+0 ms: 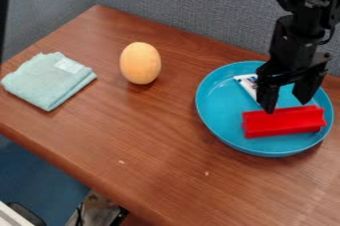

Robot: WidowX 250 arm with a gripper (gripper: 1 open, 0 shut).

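The black gripper is over the right side of a blue plate, open, its fingers pointing down just behind a red bar-shaped object lying across the plate's front half. A small white item with dark markings lies on the plate to the left of the fingers, partly hidden by them. Whether the fingertips touch the plate or either item, I cannot tell.
A round orange ball stands on the wooden table left of the plate. A folded pale blue cloth lies at the far left. The table's middle and front are clear. A grey padded wall runs behind.
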